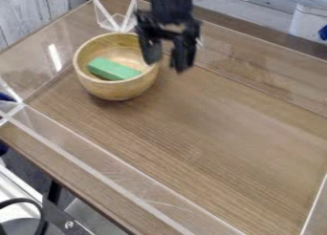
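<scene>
A black gripper (167, 43) hangs from the top centre of the camera view, raised behind and to the right of a round wooden bowl (129, 92). It is small and dark, and its fingers are hard to make out. A mint-green block (113, 70) lies inside the bowl, toward its left.
The wooden table (211, 153) is clear on the right and in the front. A white object stands at the back, right of the arm. Dark cables lie at the bottom left corner.
</scene>
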